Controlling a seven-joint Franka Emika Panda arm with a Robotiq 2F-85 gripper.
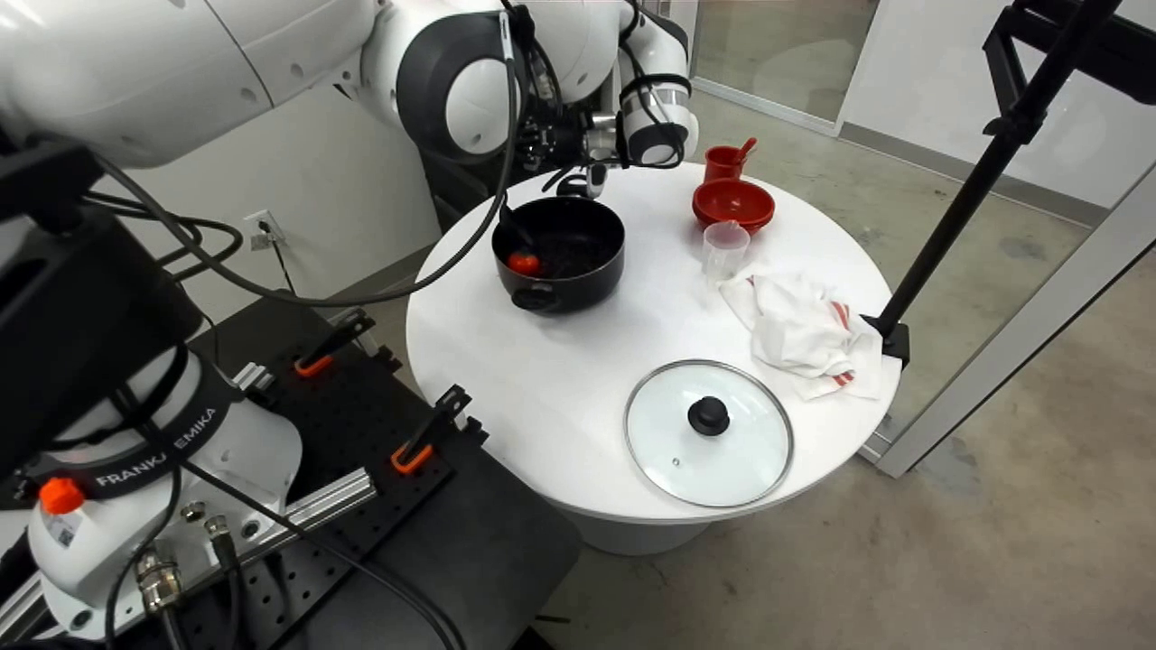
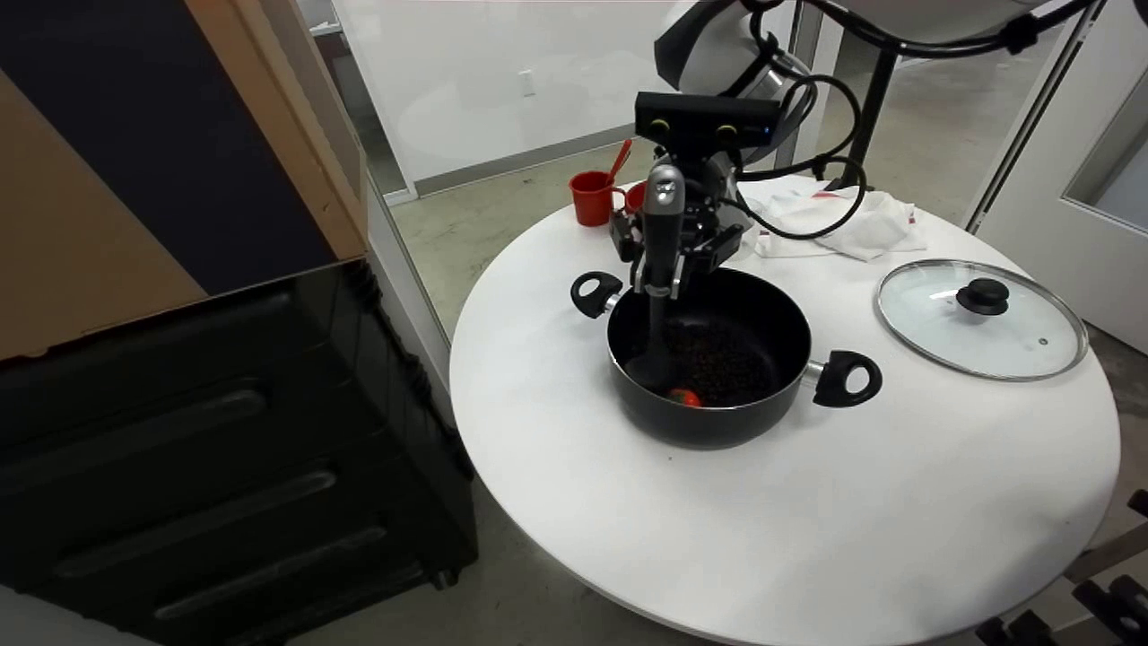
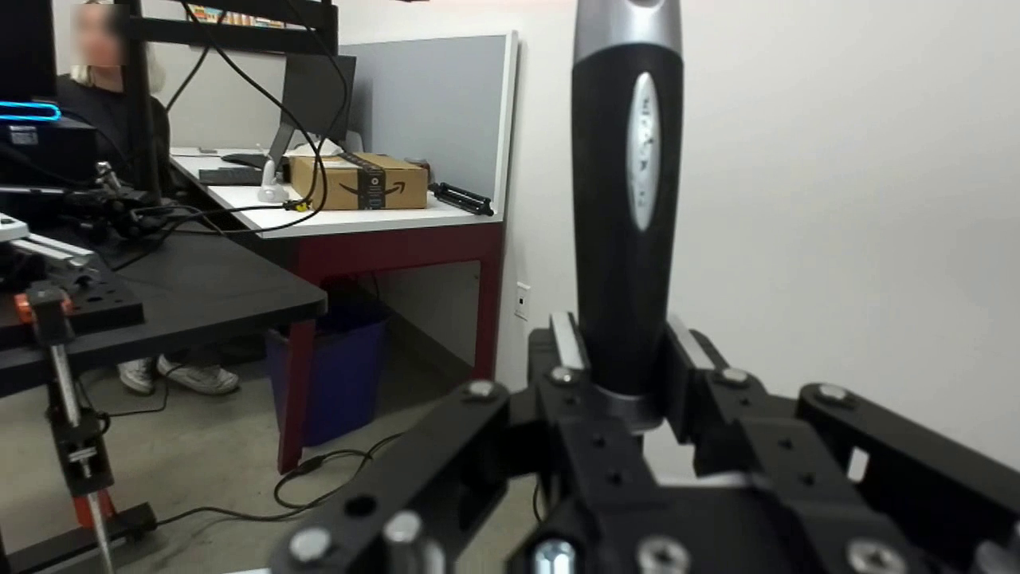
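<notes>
A black two-handled pot [image 2: 700, 429] stands on the white round table [image 1: 585, 390]. Inside it lie many small dark pieces [image 2: 718, 361] and a red tomato-like item [image 2: 684, 397], which rests by the near wall in exterior view 2. My gripper [image 2: 664, 269] is above the pot's far side, shut on the handle of a black utensil [image 3: 626, 210]. The utensil stands nearly upright, and its dark head [image 2: 650, 368] reaches into the pot at the left side. In the wrist view the handle rises between both fingers; the head is outside that view.
A glass lid [image 1: 710, 455] lies flat at the near right. Red bowls [image 1: 733, 202], a red cup [image 1: 722, 164], a clear cup [image 1: 725, 251] and a white towel [image 1: 802, 330] occupy the far right. Bare table lies between pot and lid.
</notes>
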